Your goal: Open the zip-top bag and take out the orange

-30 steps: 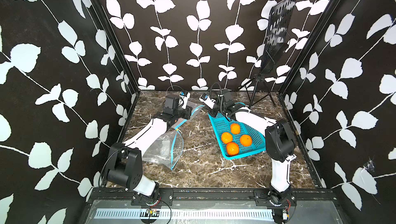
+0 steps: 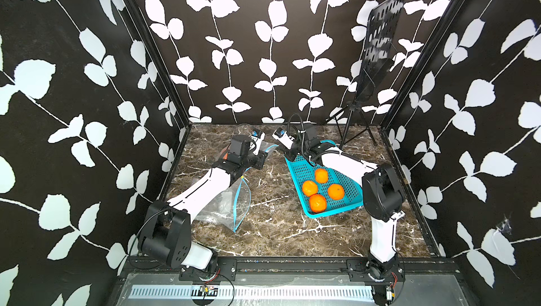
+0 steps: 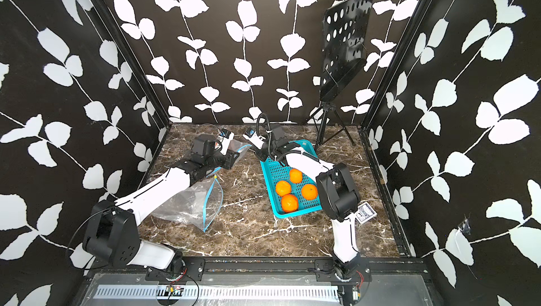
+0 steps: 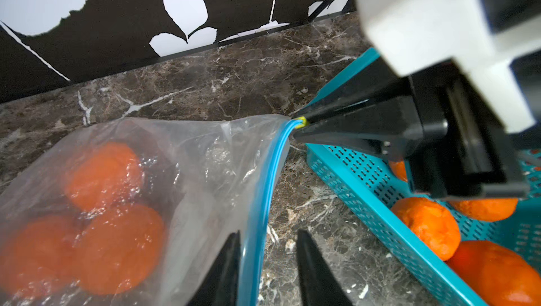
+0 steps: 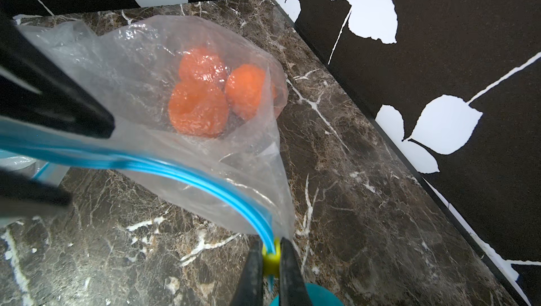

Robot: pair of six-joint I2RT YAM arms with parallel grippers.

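A clear bag with a blue zip strip holds three oranges, lying left of the basket. My right gripper is shut on the yellow slider at the end of the zip. My left gripper is low over the zip strip, part open, with the blue strip at one finger; whether it grips it is unclear.
A turquoise basket with several oranges stands at the right. A second clear bag lies front left. A black stand is at the back right. The front middle of the table is clear.
My left gripper and arm have moved slightly toward the front and right along the bag. The right arm looks unchanged.
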